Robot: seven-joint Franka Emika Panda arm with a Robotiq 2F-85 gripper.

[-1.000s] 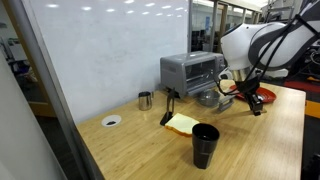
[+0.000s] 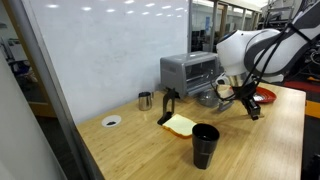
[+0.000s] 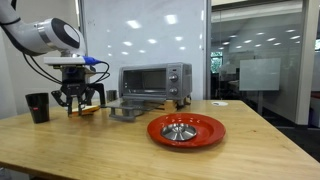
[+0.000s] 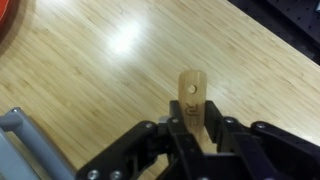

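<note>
A light wooden handle (image 4: 192, 88) with a hole near its end stands between the fingers of my gripper in the wrist view. The gripper is shut on it. What lies at the handle's other end is hidden under the gripper. In exterior view 1 the gripper (image 2: 246, 102) hangs over the right part of the table, in front of the red plate (image 2: 266, 95). Exterior view 2 has the gripper (image 3: 72, 98) at the left, just right of the black cup (image 3: 38, 107).
A toaster oven (image 3: 152, 82) stands at the back, with a grey rack (image 3: 130, 108) before it. The red plate (image 3: 212, 133) carries a metal dish (image 3: 178, 131). A yellow-and-white flat piece (image 2: 180, 125) lies near the black cup (image 2: 205, 147). Bare tabletop fills the front.
The arm and gripper have shifted slightly to the left in exterior view 1. The objects on the table look unmoved.
</note>
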